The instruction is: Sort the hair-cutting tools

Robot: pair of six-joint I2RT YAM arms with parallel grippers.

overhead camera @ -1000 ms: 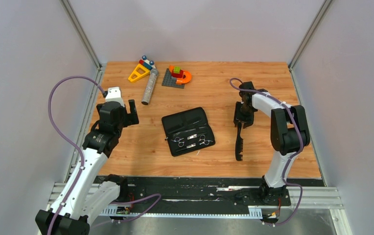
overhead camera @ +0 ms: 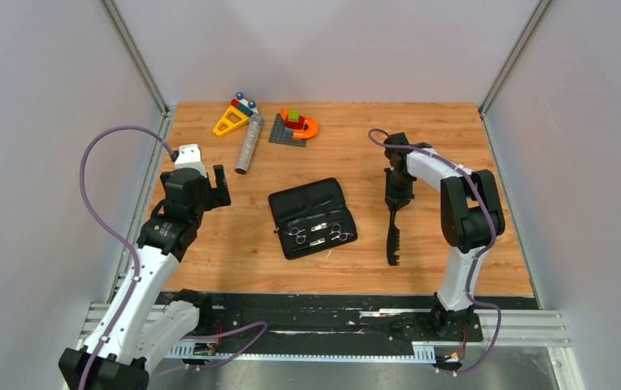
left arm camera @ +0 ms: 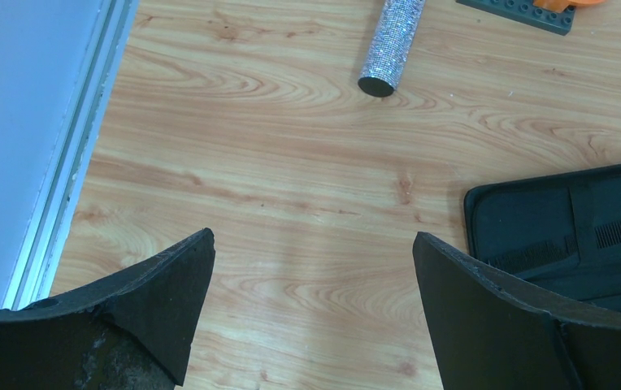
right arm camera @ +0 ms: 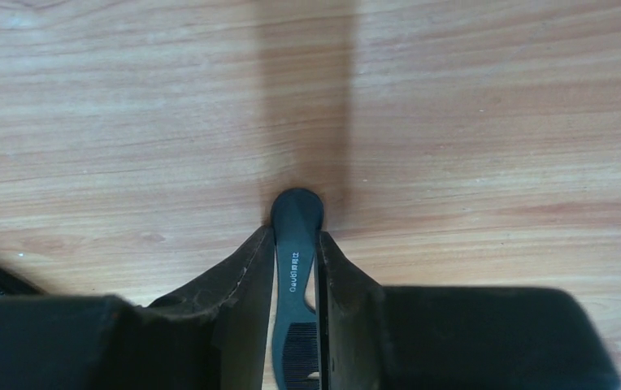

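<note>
A black comb (overhead camera: 393, 241) lies right of the open black tool case (overhead camera: 307, 203), which holds scissors (overhead camera: 340, 236) and other silver tools. My right gripper is low over the comb's rounded handle end, its fingertips close on either side of it; whether they grip it is hard to tell. My left gripper is open above bare wood at the table's left, nothing between its fingers.
A glittery cylinder (overhead camera: 248, 146), a yellow triangular toy (overhead camera: 228, 122) and a grey plate with coloured bricks (overhead camera: 287, 134) lie at the back left. The back right and front left of the table are clear.
The right gripper has shifted slightly left, and the comb has moved a little left with it. The left arm has not moved.
</note>
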